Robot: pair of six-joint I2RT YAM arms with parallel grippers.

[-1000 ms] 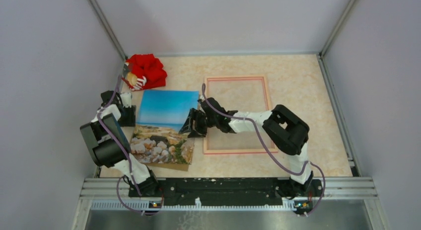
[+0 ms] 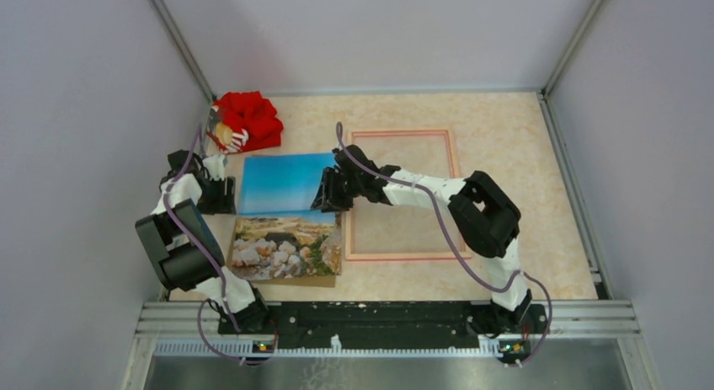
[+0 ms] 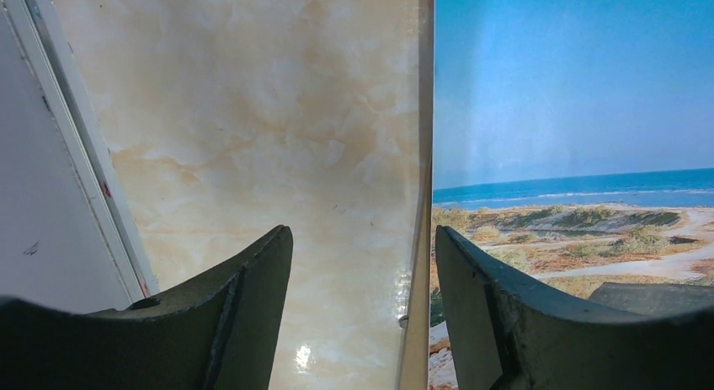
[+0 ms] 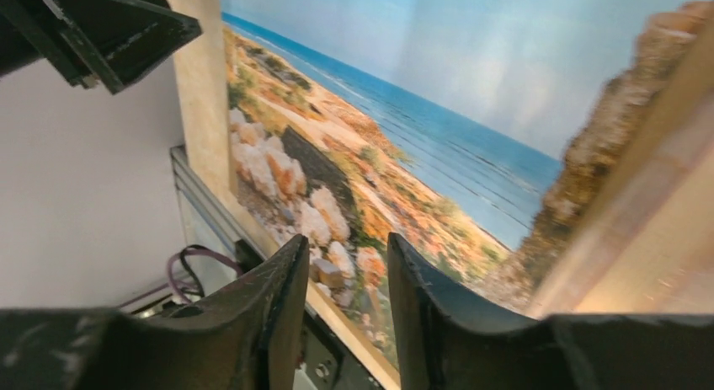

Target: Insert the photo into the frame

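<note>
The seaside photo lies on a brown board left of the empty wooden frame, its blue sky upward in the top view. At its left edge my left gripper is open over the tabletop and the board's edge, nothing visible between the fingers. My right gripper is at the photo's right edge near the frame, part open over the photo; whether anything sits between its fingers is unclear in the blurred right wrist view.
A red cloth lies at the back left. Side walls and rails border the table; its right part is clear.
The photo and board have shifted slightly rightward toward the frame. My right gripper has moved up in the top view since about a second ago, and the left one slightly rightward.
</note>
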